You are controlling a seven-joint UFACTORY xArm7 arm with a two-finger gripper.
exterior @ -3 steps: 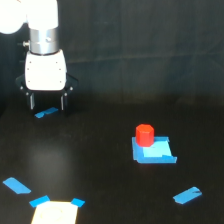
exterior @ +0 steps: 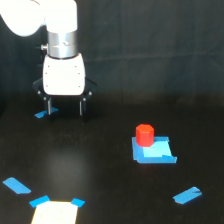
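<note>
A red, rounded block [exterior: 145, 134] stands right of centre, over the upper left part of a pale blue square [exterior: 158, 150] edged with blue tape. My gripper [exterior: 65, 104] hangs at the upper left, well away from the red block. Its two dark fingers are spread wide apart, and only black background and the end of a blue tape strip show between them. How high the fingertips are above the dark surface is hard to judge.
Blue tape strips lie at the far left [exterior: 43, 113], near left [exterior: 16, 186] and near right [exterior: 187, 195]. A cream-coloured pad [exterior: 55, 213] with blue tape at its corners sits at the front edge. Dark surface between gripper and block looks clear.
My gripper has shifted to the right, with its fingers still spread. The red block and the pale blue square have stayed in place.
</note>
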